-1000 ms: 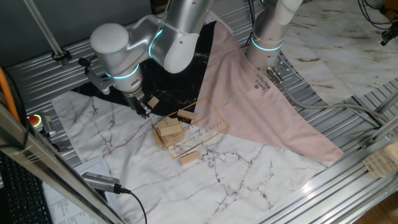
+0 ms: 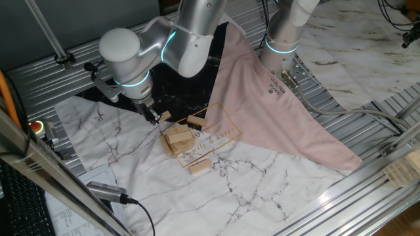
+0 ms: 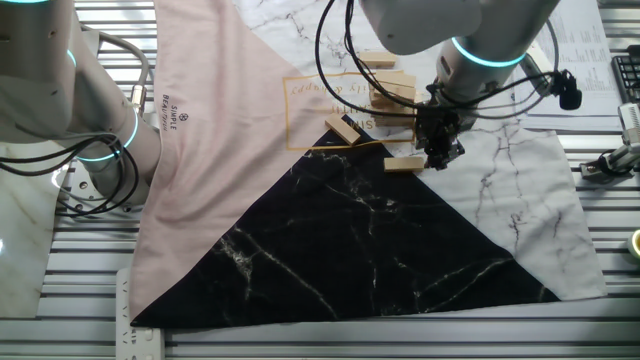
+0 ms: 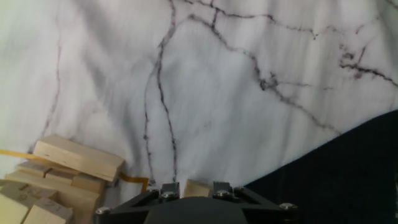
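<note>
One wooden block [image 2: 165, 116] lies right by the fingertips of my gripper [image 2: 156, 119], near the border of the black and white cloth areas. From the other side, the block [image 3: 404, 163] extends leftward from the gripper [image 3: 438, 155]. In the wrist view the fingers [image 4: 169, 190] stand apart, and the end of the block [image 4: 197, 188] shows in the gap between them. Only a sliver separates it from either finger, and whether they press on it cannot be made out. The gripper's dark body hides the rest of the block.
A stack of wooden blocks [image 2: 178, 136] stands close to the gripper. Two single blocks lie loose nearby, one block [image 2: 197, 121] behind the stack and another block [image 2: 199, 167] in front. The cloth [image 2: 289, 190] is wrinkled; its black part [image 3: 330, 240] is mostly bare.
The block by my gripper has turned and shifted slightly toward the stack, now lying closer to the fingertips. The arm has moved slightly toward the right of exterior view 1. The stack is unchanged.
</note>
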